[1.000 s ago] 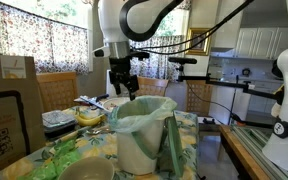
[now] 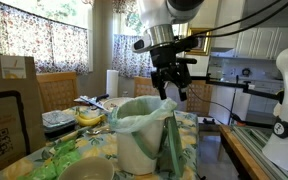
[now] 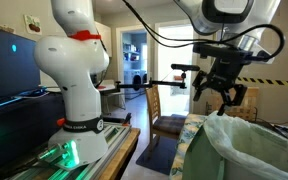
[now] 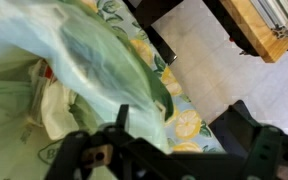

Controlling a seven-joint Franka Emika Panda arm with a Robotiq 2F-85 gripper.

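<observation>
A bin with a pale translucent liner bag folded over its rim stands on the patterned table. My open gripper points down at the bin's right rim. In exterior view 2 the gripper hangs close to the liner's upper edge; I cannot tell whether it touches. From the wrist, the dark fingers lie over the liner's edge, and crumpled pale waste shows inside the bin. Nothing is visibly gripped.
A green lid or flap stands against the bin's right side. A bowl, green packets and a cardboard box occupy the left of the table. The floor shows beyond the table's edge.
The arm has moved right across the bin in exterior view 1, from above its left part to its right rim. The bin has stayed in place.
</observation>
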